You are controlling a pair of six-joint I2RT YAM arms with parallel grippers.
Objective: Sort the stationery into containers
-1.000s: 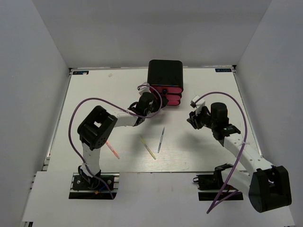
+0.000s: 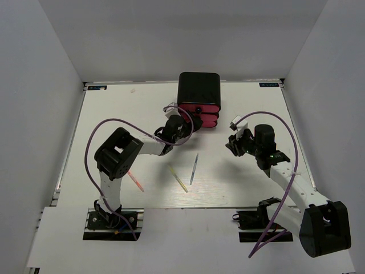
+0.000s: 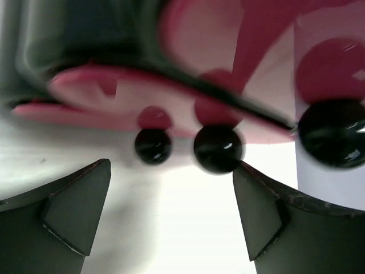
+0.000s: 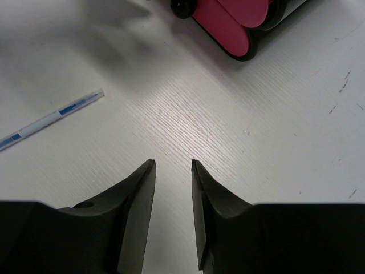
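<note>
A black organiser (image 2: 199,85) with pink drawers and round black knobs (image 3: 152,145) stands at the back centre. My left gripper is open right in front of its lower drawers, fingertips just short of the knobs. On the table lie a blue-and-white pen (image 2: 194,168), a yellow pen (image 2: 178,178) and a red pen (image 2: 136,181), nearer the front edge. My right gripper hangs over bare table at the right, fingers apart with nothing between them; the blue-and-white pen (image 4: 43,123) lies off to its upper left in the right wrist view.
The white table (image 2: 242,182) is largely clear around the pens and right of the organiser. Grey walls bound it at the back and sides. Purple cables arch over both arms.
My left gripper has shifted slightly down and back from the drawer fronts in the top view. The right arm has hardly moved.
</note>
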